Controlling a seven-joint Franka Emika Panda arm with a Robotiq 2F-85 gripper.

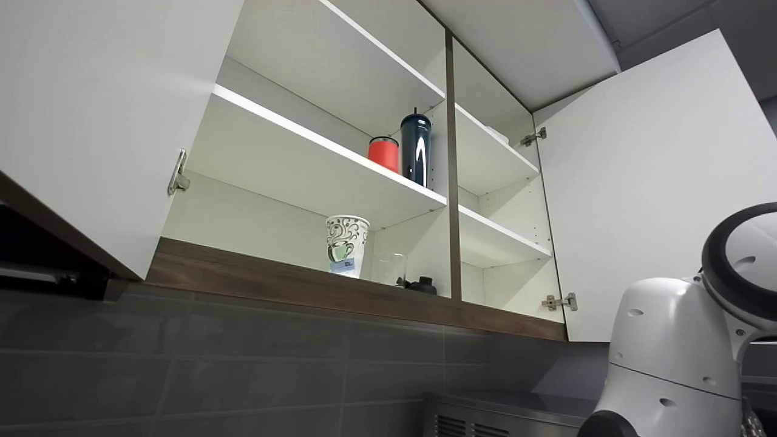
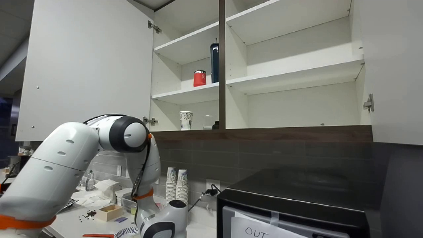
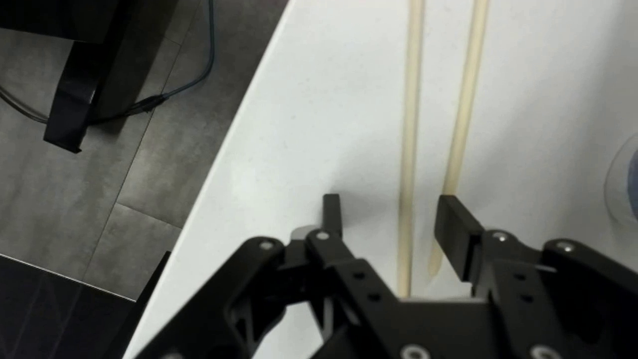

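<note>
In the wrist view, two pale thin sticks [image 3: 409, 143], like chopsticks, lie almost side by side on the white counter [image 3: 299, 119]. My gripper points down at their lower ends, its fingers apart. One stick passes through the gap, with free space on both sides of it. The other stick [image 3: 465, 107] runs slantwise to the right finger [image 3: 457, 230] and is partly covered by it. Whether finger and stick touch, I cannot tell. In both exterior views the fingers are out of sight.
The counter's edge [image 3: 230, 134] drops to the floor on the left of the wrist view. A clear round container [image 3: 622, 179] stands at its right. Above, the cupboard doors hang open; a paper cup [image 2: 186, 120] and red tumbler [image 2: 200, 78] stand inside. A black appliance [image 2: 293, 186] occupies the front right.
</note>
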